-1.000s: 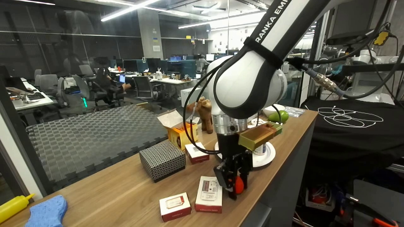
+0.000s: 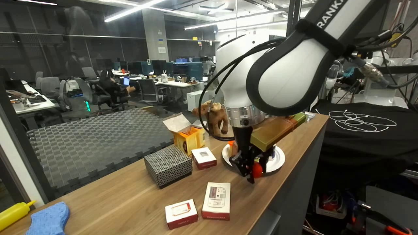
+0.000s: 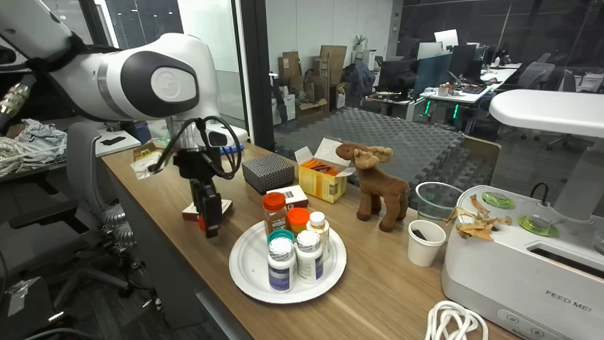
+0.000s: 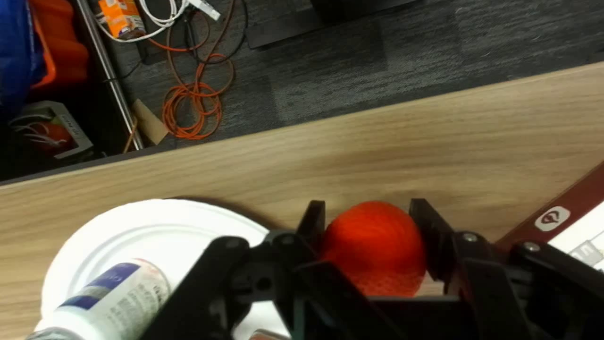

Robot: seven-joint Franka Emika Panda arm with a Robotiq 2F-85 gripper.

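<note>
A round red object [image 4: 374, 249] is held between the two black fingers of my gripper, which is shut on it; in the first exterior view the red object [image 2: 257, 170] hangs at the fingertips, over the wooden counter. From the other side, my gripper [image 3: 206, 226] hides most of it, and only a sliver of red shows. Beside the gripper is a white plate [image 3: 249, 277]. On that plate stand several bottles, among them a red-capped spice jar [image 3: 275, 212] and a white bottle [image 3: 281, 266].
White-and-red boxes [image 2: 217, 197] lie on the counter near the gripper, with a patterned dark box [image 2: 168, 166] farther left. A yellow carton [image 3: 322, 181], a plush moose [image 3: 379, 187] and a paper cup [image 3: 424, 243] stand behind the plate. The counter's edge drops off close by.
My gripper has risen and moved away from the white-and-red box toward the plate, carrying the red object. The plate and boxes stay where they were.
</note>
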